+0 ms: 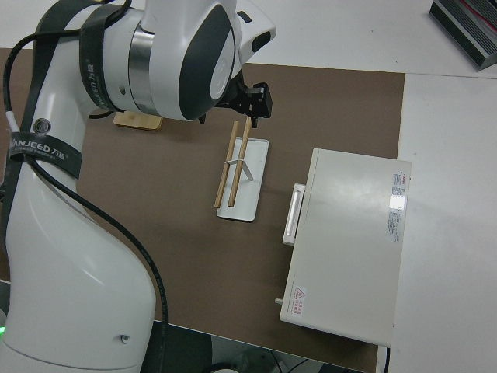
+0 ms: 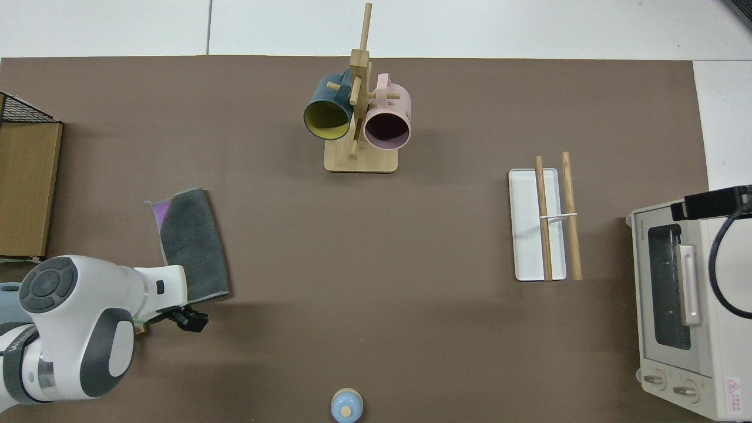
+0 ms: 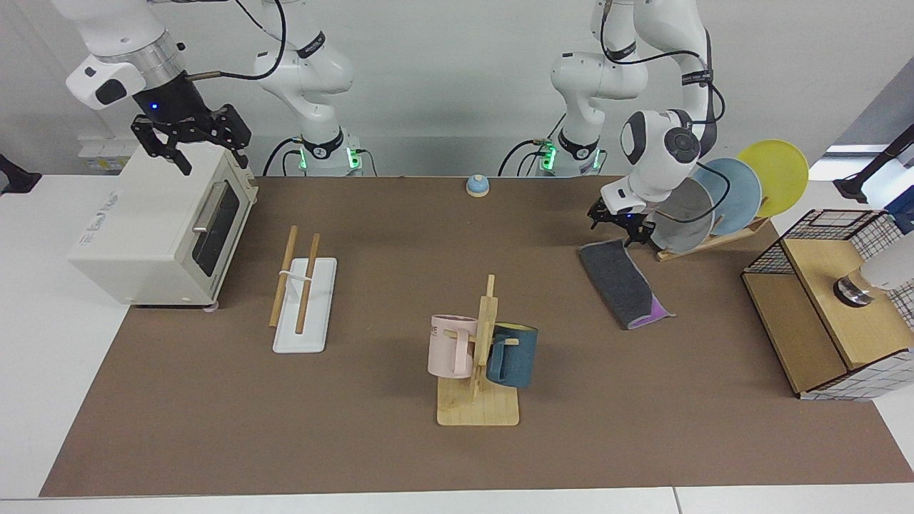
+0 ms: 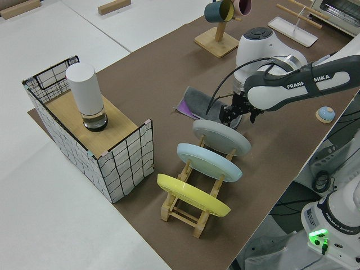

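Note:
My left arm's black gripper [image 2: 184,317] hangs low at the near left, beside a grey and purple cloth [image 2: 194,247] and the plate rack; in the left view it is at upper right. My right arm's gripper [image 3: 190,137] is raised above the white oven [image 2: 726,352]. My right arm's gripper is open and empty. A blue mug [image 2: 324,106] and a pink mug [image 2: 391,109] hang on a wooden stand at the back centre.
A white tray [image 2: 521,218] with two wooden bars stands at right. Grey, blue and yellow plates [image 4: 191,194] stand in a rack beside a wire-sided shelf [image 2: 28,187]. A small blue round object [image 2: 346,402] lies near the front edge. The middle is clear.

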